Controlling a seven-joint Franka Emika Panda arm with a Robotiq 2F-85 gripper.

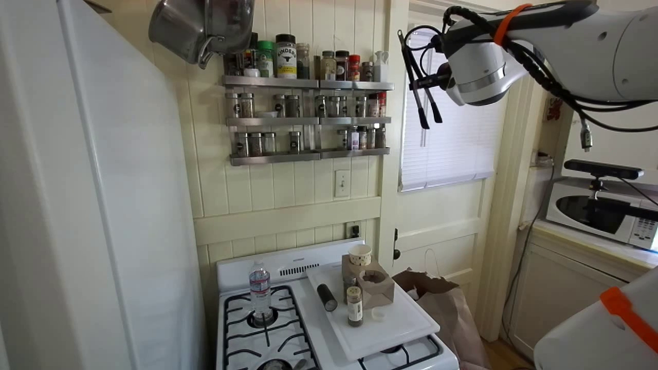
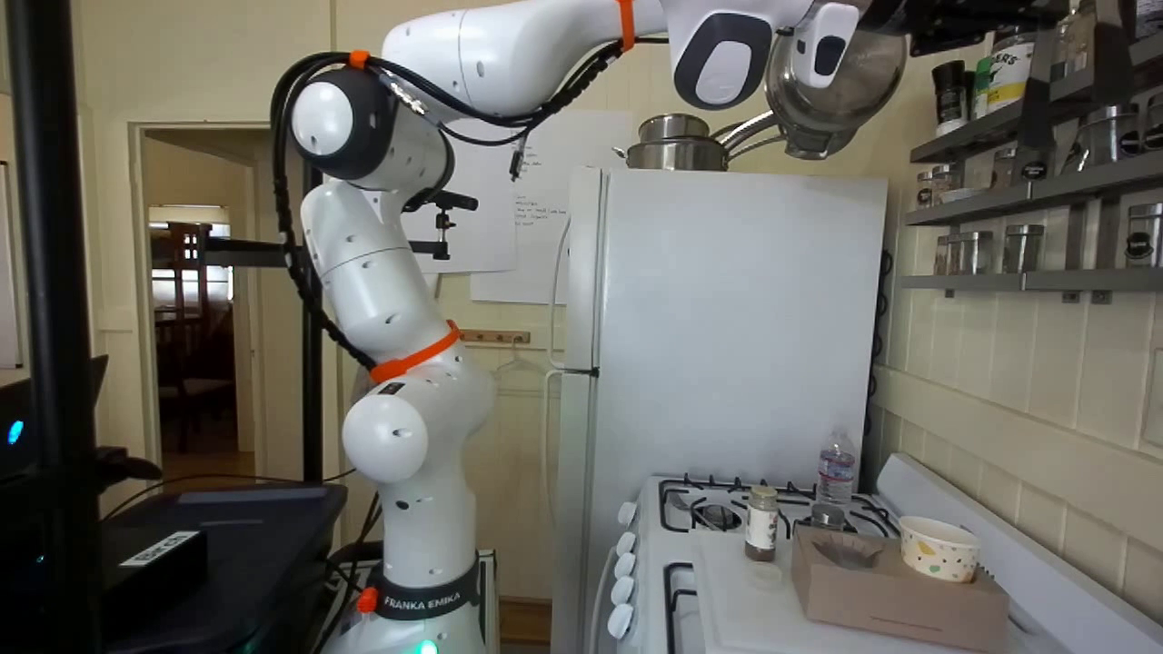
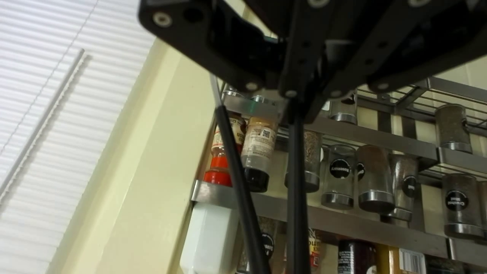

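Observation:
Dark-tipped tongs [image 1: 416, 86] hang high in front of the window blind, their two arms slightly spread and pointing downward. My gripper [image 1: 430, 80] is shut on them, near the middle of their length. The wrist view shows the two black tong arms [image 3: 237, 176] running down from the gripper, with no object visibly pinched between them; their tips leave the frame. Spice jars [image 3: 340, 176] stand on the wall racks behind them. In exterior view 2 the tongs cannot be made out at the top edge.
Wall racks [image 1: 354, 86] full of jars lie left of the tongs. Below, a white board [image 1: 401, 330] on the stove bears a spice jar [image 1: 354, 306], a dark cylinder [image 1: 327, 297] and a brown box [image 1: 377, 290]. A water bottle [image 1: 259, 287] stands on the burners. Pots [image 1: 203, 28] hang upper left.

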